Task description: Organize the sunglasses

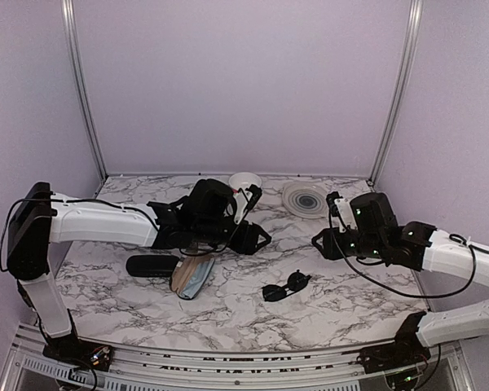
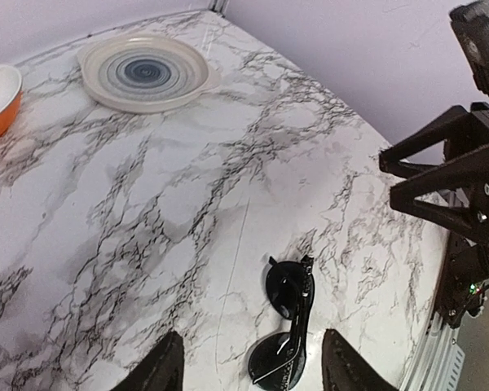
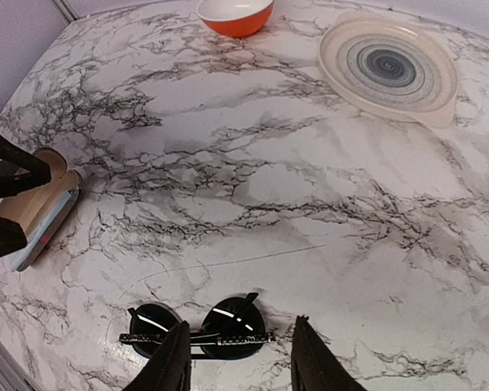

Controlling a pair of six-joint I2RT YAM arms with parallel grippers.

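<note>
Dark sunglasses (image 1: 286, 287) lie on the marble table between the two arms, with round black lenses and a thin arm across them. My left gripper (image 1: 262, 242) hovers up and to the left of them, fingers apart, and they show beyond its fingertips in the left wrist view. My right gripper (image 1: 324, 242) is above and to the right, also with parted fingers; in the right wrist view the sunglasses (image 3: 233, 328) appear below its tips. Nothing is held by either. A black case (image 1: 151, 265) and a tan and pale-blue pouch-like case (image 1: 194, 277) lie at the left.
A translucent round lid or plate (image 1: 306, 200) lies at the back. Beside it stands a white and orange bowl (image 3: 235, 18), partly behind the left arm in the top view. Front and right table areas are bare.
</note>
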